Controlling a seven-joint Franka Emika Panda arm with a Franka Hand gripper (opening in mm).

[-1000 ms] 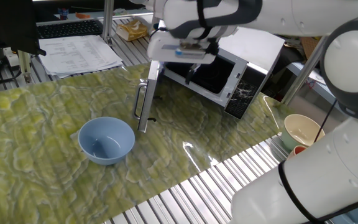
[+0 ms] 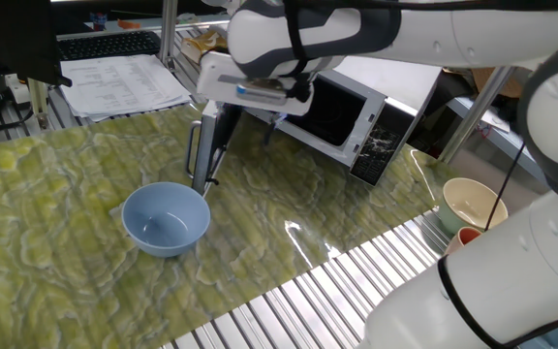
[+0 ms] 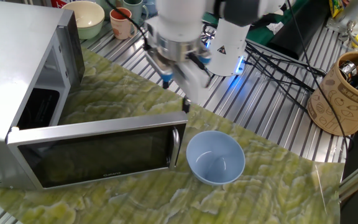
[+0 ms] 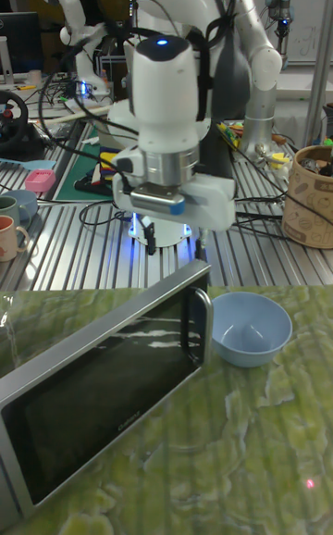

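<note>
The microwave [image 2: 381,102] stands at the back of the green marbled mat, its door [image 3: 98,152] swung wide open and its handle [image 3: 175,148] on the outer face. My gripper [image 4: 176,244] is pointed down at the free edge of the door, its two fingers spread well apart. One finger [image 4: 151,241] hangs on the inner side of the door, and the other shows near the door's top corner. Whether either touches the door I cannot tell. An empty light-blue bowl [image 2: 166,219] sits upright on the mat, close to the door's handle end.
A cream-and-green bowl [image 3: 84,18] and a pink mug [image 3: 122,23] stand on the slatted metal table beside the microwave. A patterned utensil holder [image 3: 334,102] stands on the far side. The mat's left part is clear in exterior view 1.
The microwave door has swung further open, its free edge moving left toward the blue bowl. My gripper has travelled left along with it. The bowl has not moved.
</note>
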